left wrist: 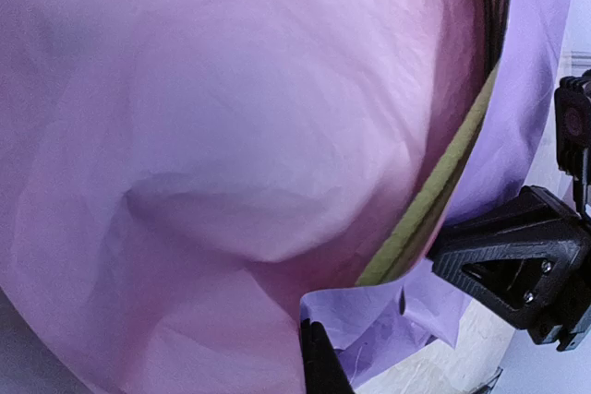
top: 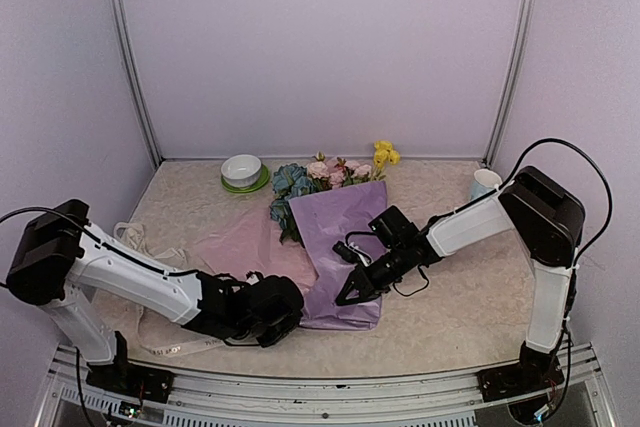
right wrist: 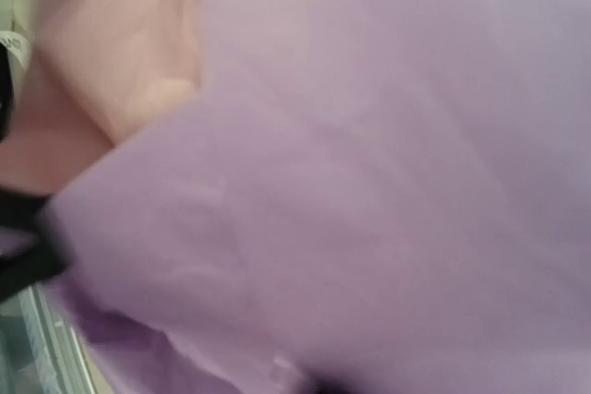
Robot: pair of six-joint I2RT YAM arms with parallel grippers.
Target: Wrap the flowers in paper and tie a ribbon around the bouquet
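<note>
Purple wrapping paper (top: pixel 335 212) covers the lower bouquet, beside pink paper (top: pixel 240 242). Blue, pink and yellow flower heads (top: pixel 291 183) show at the back. In the left wrist view, pink paper (left wrist: pixel 212 117) and a folded purple edge (left wrist: pixel 526 62) surround a green strip (left wrist: pixel 416 209). My left gripper (top: pixel 290 322) is low at the papers' front edge, mostly hidden; its fingers' state is unclear. My right gripper (top: pixel 345 295) rests on the purple paper, which hides much of it in the blurred right wrist view; its opening is unclear.
A white bowl on a green plate (top: pixel 241 171) sits at the back left, a white cup (top: pixel 484 183) at the back right. Pale ribbon (top: pixel 145 247) lies at the left. The front right of the table is clear.
</note>
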